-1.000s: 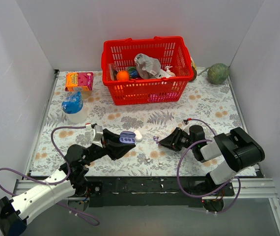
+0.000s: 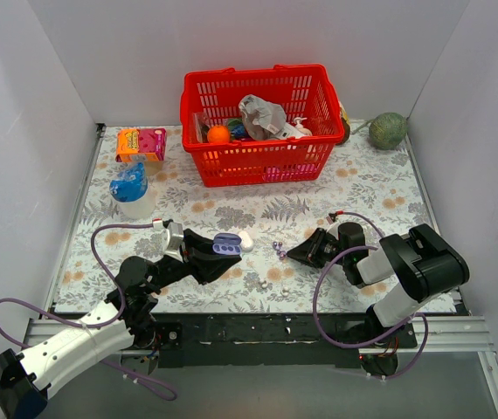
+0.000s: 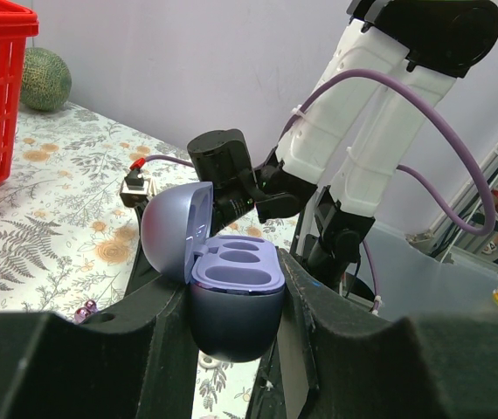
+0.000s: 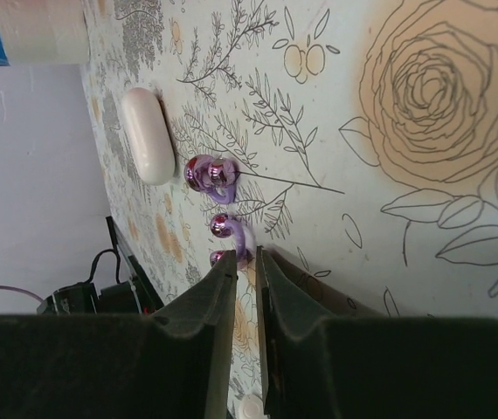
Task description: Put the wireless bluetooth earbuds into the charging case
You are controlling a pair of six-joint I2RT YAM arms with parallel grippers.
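The lilac charging case (image 3: 236, 327) has its lid raised and its earbud slots (image 3: 238, 262) empty. My left gripper (image 2: 210, 251) is shut on the case, holding it above the table. Two lilac earbuds with shiny purple parts lie on the patterned cloth, one farther away (image 4: 211, 173) and one nearer (image 4: 238, 237). At the nearer earbud, my right gripper is low over the cloth, its fingers part open with a narrow gap. Its tips overlap that earbud in the right wrist view; whether they touch it, I cannot tell.
A white rounded piece (image 4: 148, 135) lies beyond the earbuds, near the case in the top view. The red basket (image 2: 266, 166) of goods stands at the back. A blue-lidded tub (image 2: 132, 190) and a snack box (image 2: 141, 145) are at left, a melon (image 2: 388, 130) back right.
The fingers of my right gripper have come closer together, with only a slight shift of the arm. My left arm, the case and the earbuds look unmoved.
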